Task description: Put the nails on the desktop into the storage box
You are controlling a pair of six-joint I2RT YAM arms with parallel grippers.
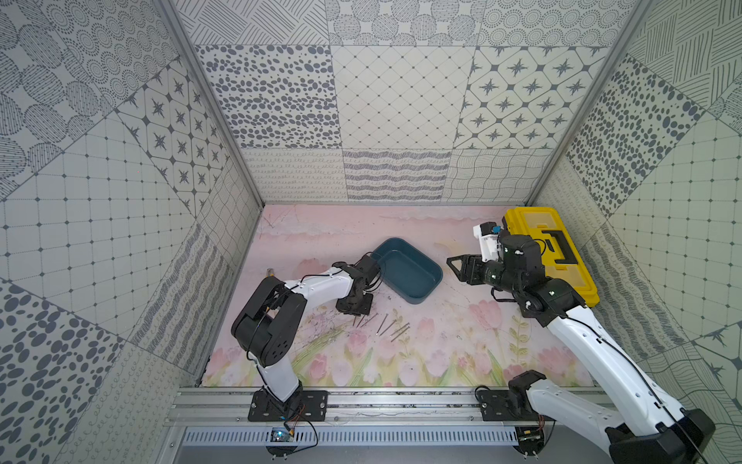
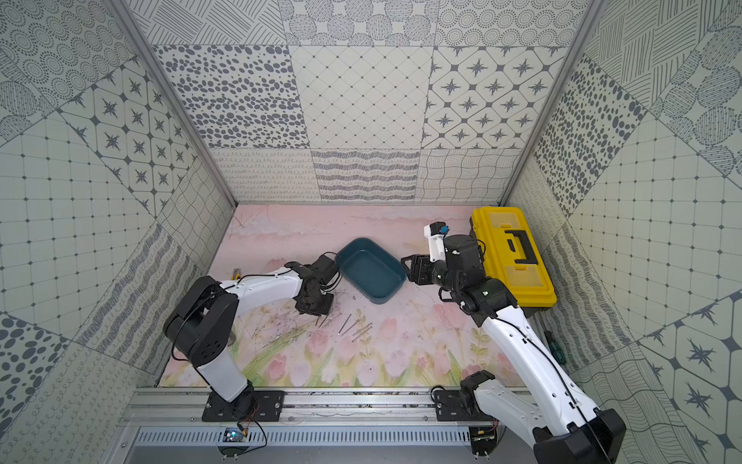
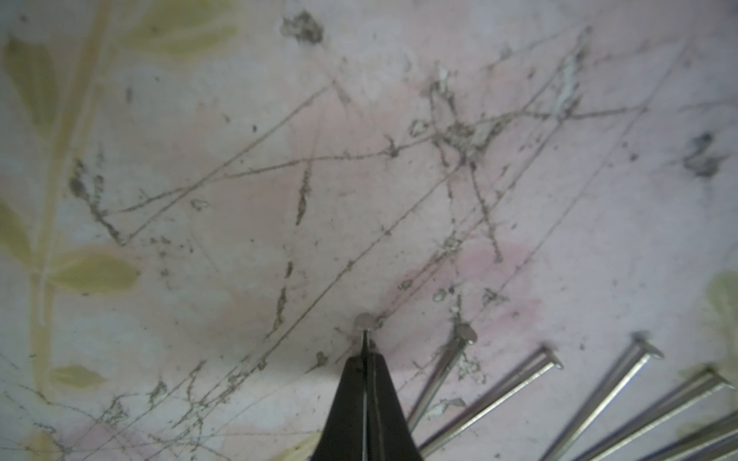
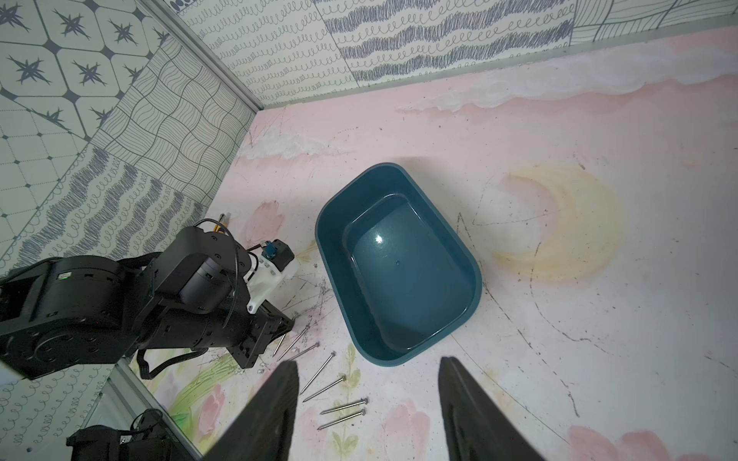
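My left gripper is shut on a nail, whose round head (image 3: pixel 364 321) pokes out past the fingertips in the left wrist view; the shank is mostly covered. Just right of it lie several loose steel nails, the closest one (image 3: pixel 443 376) almost beside the fingers. In the right wrist view the row of nails (image 4: pixel 317 374) runs along the desktop in front of the box. The dark teal storage box (image 4: pixel 455 326) is empty and stands between the two arms. My right gripper is open over the desktop, nothing between its fingers.
A yellow toolbox (image 1: pixel 578 277) occupies the right side of the desk. The other arm's body (image 4: pixel 115 307) reaches in low from the left, near the box. Behind the box and to its right the desktop (image 4: pixel 553 192) is clear.
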